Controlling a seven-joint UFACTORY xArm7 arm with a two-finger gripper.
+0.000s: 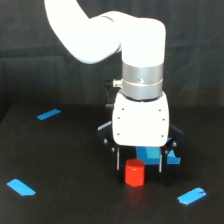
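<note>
A small red block (134, 174) rests on the dark table, below the white head of the arm. My gripper (138, 165) points down at it and is open, its thin fingers standing apart on the left and right. A gap shows between each finger and the block. How far the fingertips are from the block in depth is hard to judge.
Blue blocks (149, 155) sit just behind the gripper, partly hidden by it. Flat blue strips lie on the table at the far left (48, 114), the near left (20, 187) and the near right (191, 196). The left side is mostly clear.
</note>
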